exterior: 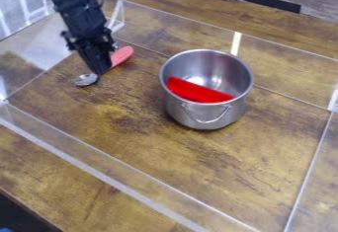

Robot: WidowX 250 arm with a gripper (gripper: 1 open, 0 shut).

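Note:
My black gripper (95,60) is at the upper left, low over the wooden table, its fingers appearing shut. It hangs beside a pink object (121,55), partly hidden behind it, and just above a small silver piece (86,79), perhaps a spoon's head. Whether it touches either is unclear. To the right stands a steel pot (205,111) with a red wedge-shaped item (196,90) inside.
Bare wood (158,177) fills the front and the back right. Clear transparent edges or panels run along the left and right sides of the table.

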